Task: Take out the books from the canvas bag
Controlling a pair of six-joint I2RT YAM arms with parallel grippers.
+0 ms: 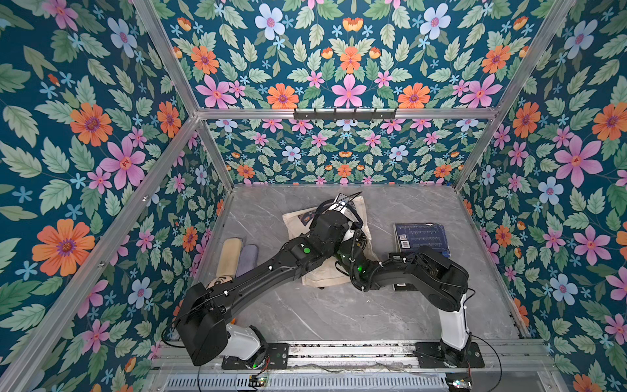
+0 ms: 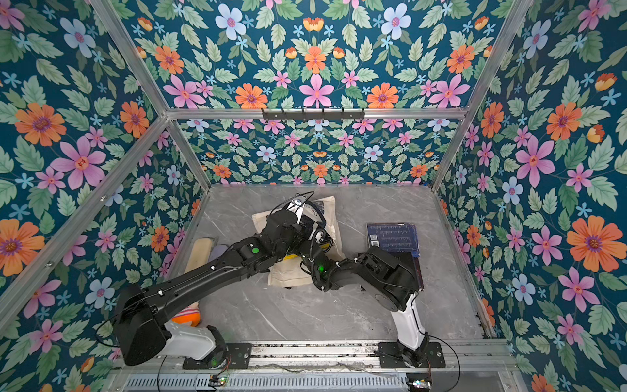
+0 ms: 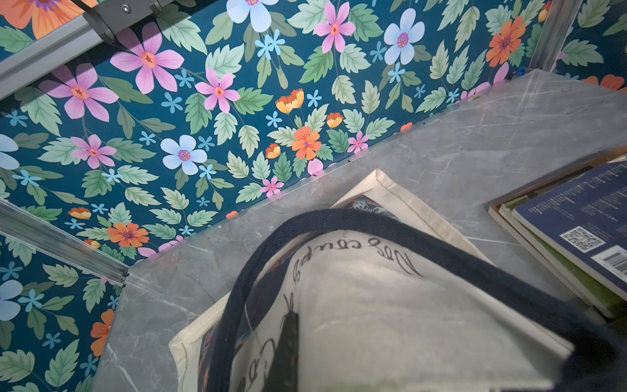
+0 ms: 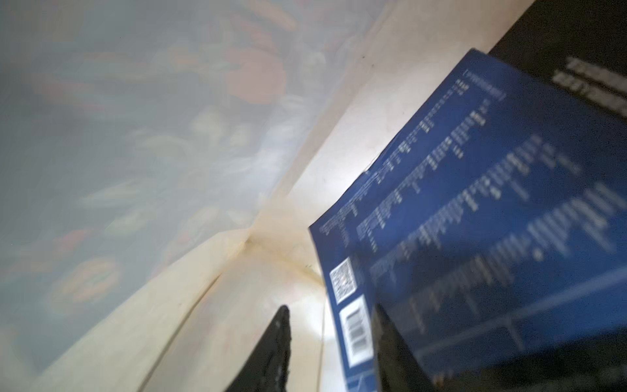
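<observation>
The cream canvas bag [image 1: 297, 222] with dark straps lies at the table's middle, under both wrists. In the left wrist view its strap [image 3: 352, 222] arches over printed fabric [image 3: 418, 313]; my left gripper [image 1: 341, 207] is at the bag, its fingertips not clearly visible. My right gripper is inside the bag, fingers apart and blurred, facing a blue book [image 4: 476, 209] with a dark one behind it; nothing is clearly held between them.
A stack of books [image 1: 418, 235] lies right of the bag. Cream and lavender rolls [image 1: 228, 258] and an orange item [image 2: 186, 317] lie at the left. The back table strip is clear.
</observation>
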